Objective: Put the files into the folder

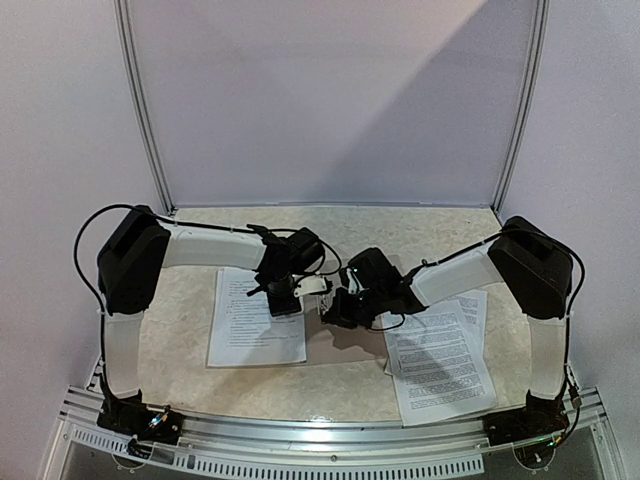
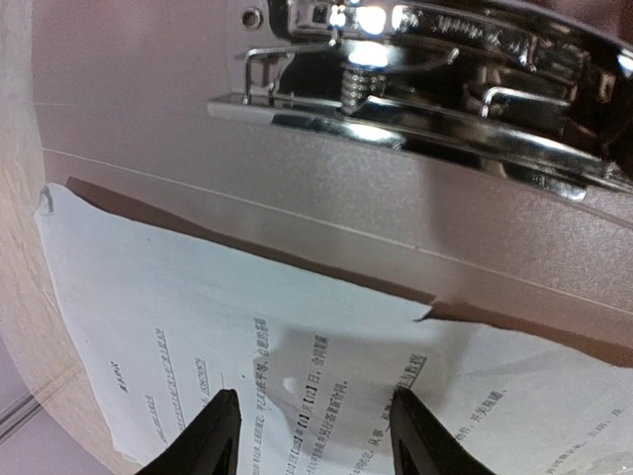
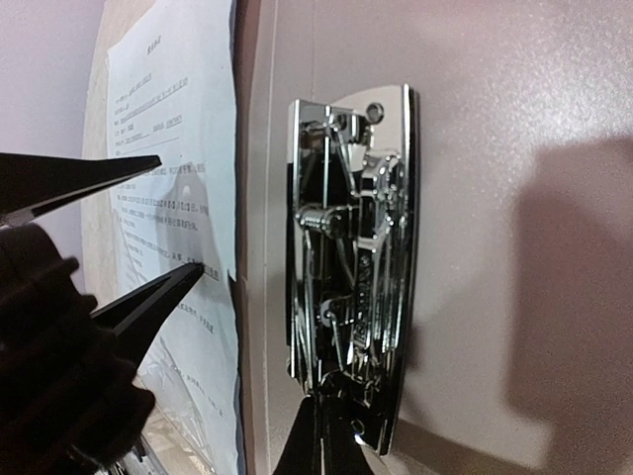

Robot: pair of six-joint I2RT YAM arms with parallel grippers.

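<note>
A pinkish-tan folder [image 1: 340, 350] lies open mid-table, its metal clip [image 3: 351, 257] in the middle. White printed sheets [image 1: 255, 335] lie over its left part, their edge beside the clip. More sheets [image 1: 440, 370] lie at the right. My left gripper hangs over the left sheets near that edge, fingers apart with paper visible between them. My right gripper is at the lower end of the clip, its fingertips together; whether they grip part of the metal is unclear.
Bare table [image 1: 175, 350] shows left of the sheets and at the back behind the arms. Pale walls and a metal rail enclose the workspace. Both arms crowd the middle.
</note>
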